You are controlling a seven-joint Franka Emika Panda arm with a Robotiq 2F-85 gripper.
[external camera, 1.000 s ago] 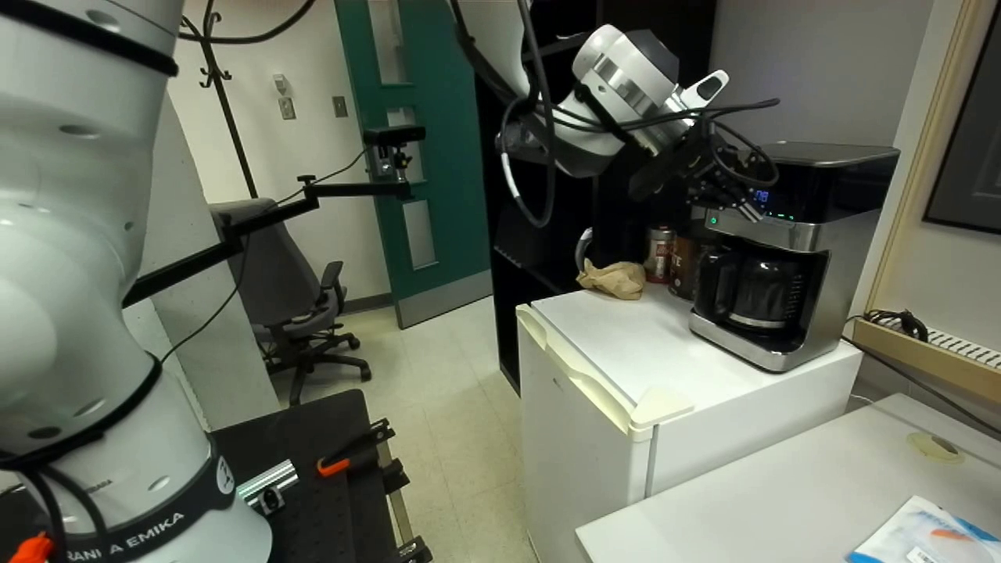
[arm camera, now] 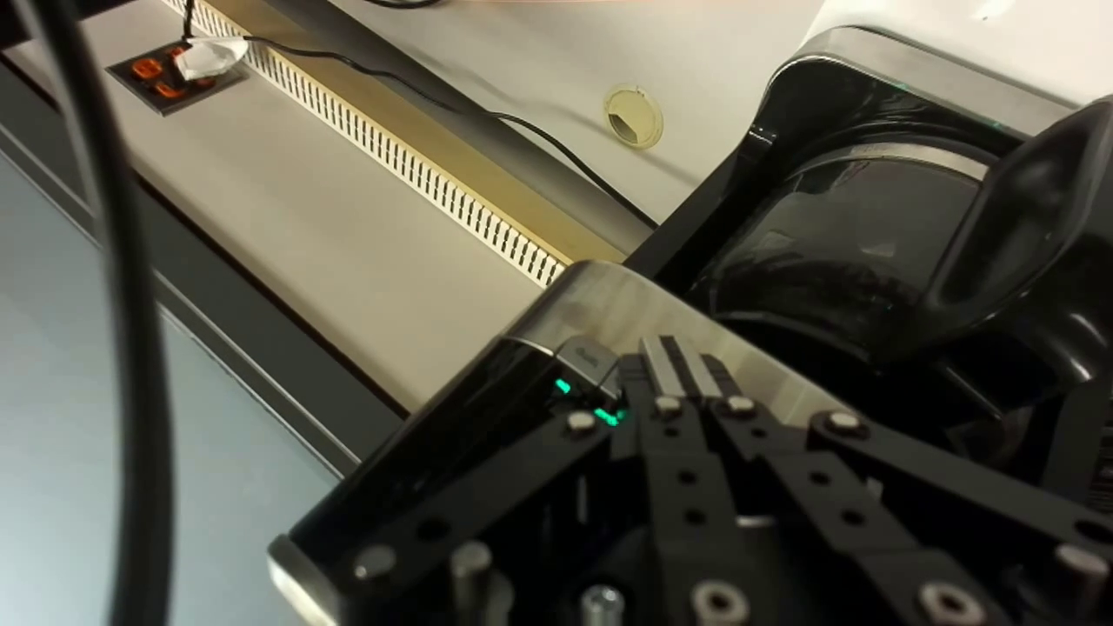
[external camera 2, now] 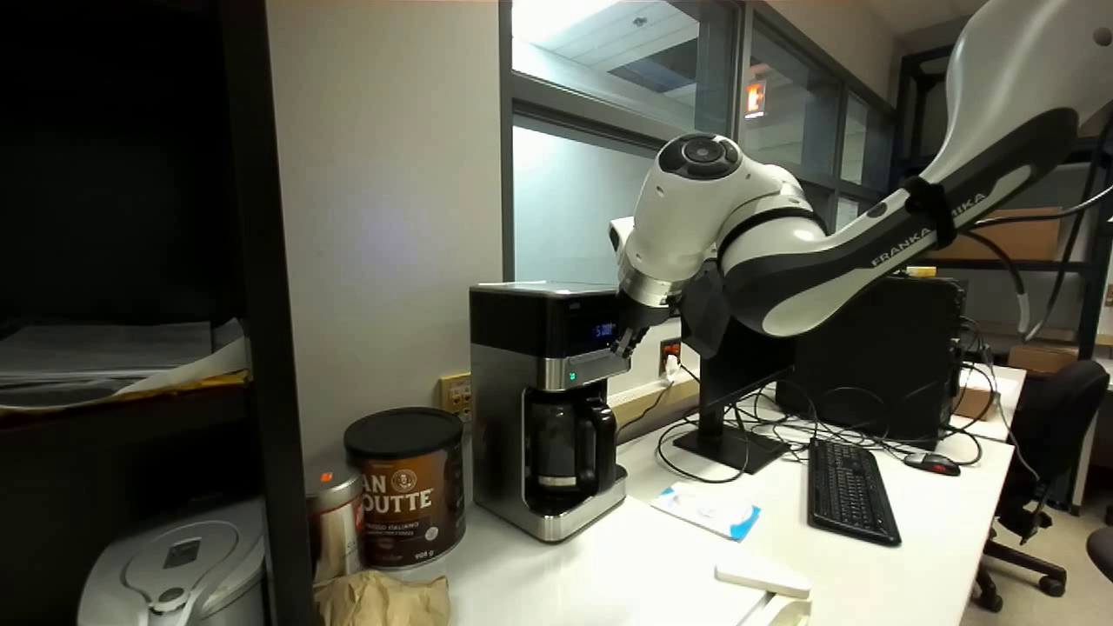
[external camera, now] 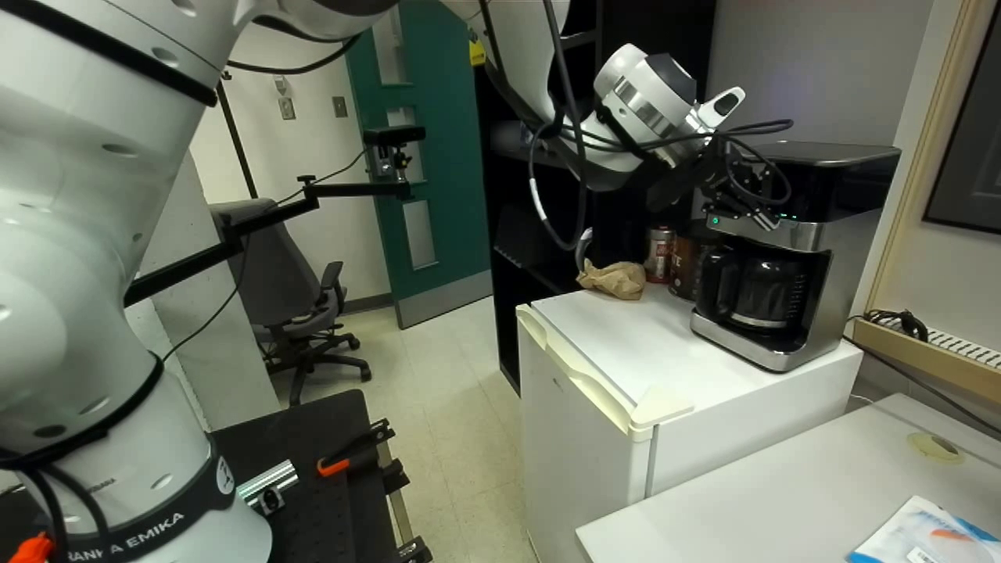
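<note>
The coffee maker (external camera: pixel 859 234), black over brushed steel, stands on the white fridge top with its glass carafe (external camera 2: pixel 553 447) inside. My gripper (external camera: pixel 769 224) is shut, its fingertips close against the front control strip of the machine. In the wrist view the narrow metal-faced fingers (arm camera: pixel 659 367) lie together over the steel edge, beside a button (arm camera: pixel 587 358) and green lights. Nothing shows between them. Whether the tips actually touch the panel, I cannot tell. A green light (external camera 2: pixel 571 376) glows on the panel's other end.
Beside the machine stand a brown coffee can (external camera 2: pixel 404 490), a small metal can (external camera: pixel 659 255) and a crumpled paper bag (external camera: pixel 611 280). Bare fridge top (external camera: pixel 619 333) lies in front. A monitor (external camera 2: pixel 743 386) stands on the desk beyond.
My arm has moved a little to the right and down in exterior view 1, bringing the fingertips closer to the coffee maker's panel.
</note>
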